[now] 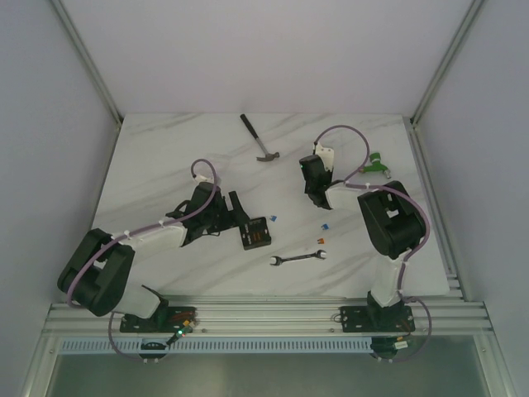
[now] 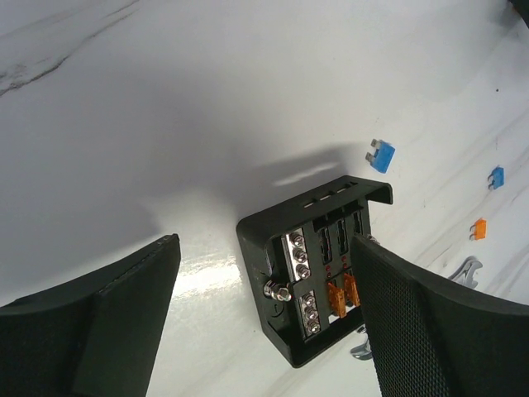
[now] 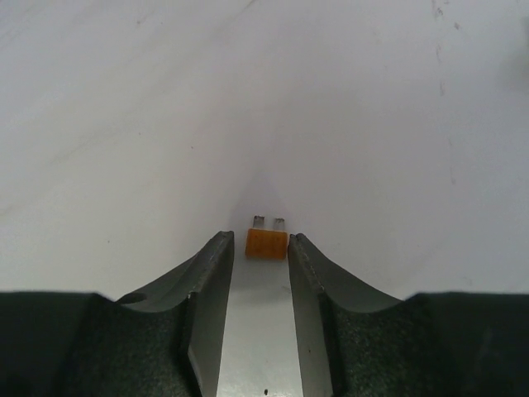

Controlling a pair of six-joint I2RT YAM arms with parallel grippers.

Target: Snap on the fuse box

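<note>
The black fuse box [image 1: 255,233] lies on the white table, orange fuses seated in it. My left gripper [image 1: 235,213] hangs open just beside and above it; in the left wrist view the box [image 2: 281,231] shows between and beyond the fingers. My right gripper [image 1: 316,186] is at the back right, low over the table; in the right wrist view an orange fuse [image 3: 266,244] sits at its fingertips, the gap narrowed around it. Whether the fingers grip it is unclear.
Loose blue fuses [image 2: 381,155] and an orange fuse [image 2: 479,229] lie right of the box. A wrench [image 1: 297,258] lies in front, a hammer [image 1: 259,137] at the back, a green tool [image 1: 375,165] at the back right.
</note>
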